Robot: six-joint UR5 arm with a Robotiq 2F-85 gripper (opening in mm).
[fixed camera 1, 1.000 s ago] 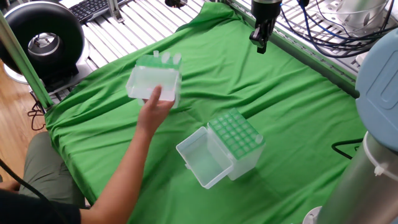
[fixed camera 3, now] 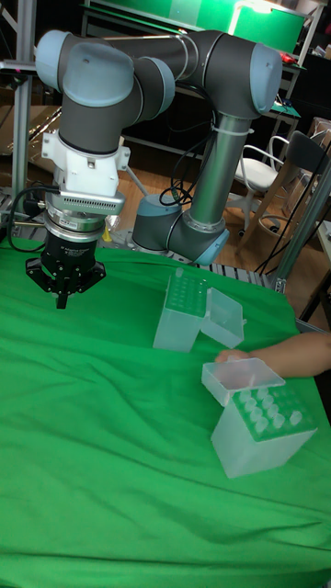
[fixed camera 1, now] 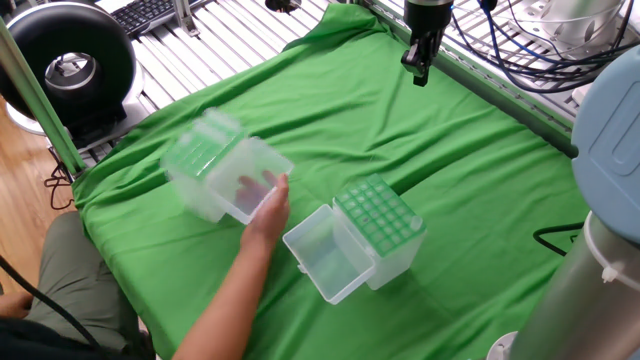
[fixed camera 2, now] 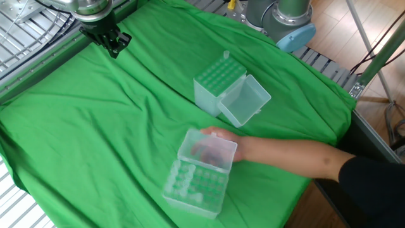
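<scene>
My gripper (fixed camera 3: 62,302) hangs above the far side of the green cloth, pointing down, its fingertips together with nothing visible between them. In exterior view 2 the gripper (fixed camera 2: 118,50) is at the upper left, well apart from both boxes. One clear tube box with a green rack (fixed camera 1: 381,215) stands on the cloth, its lid (fixed camera 1: 330,255) open; one tube shows at a corner of the rack. A person's hand (fixed camera 1: 266,208) holds the lid of a second clear box (fixed camera 2: 195,187), whose green rack carries several capped tubes. That box looks blurred in exterior view 1.
The person's forearm (fixed camera 2: 291,155) reaches across the cloth's edge. Much of the green cloth (fixed camera 3: 88,470) is bare but wrinkled. Cables (fixed camera 1: 540,75) run behind the cloth, and a black ring-shaped device (fixed camera 1: 70,70) stands off its corner.
The hand has swung the second box, moving it left and toward the person in exterior view 1 and turning it. The other box and my gripper have stayed in place.
</scene>
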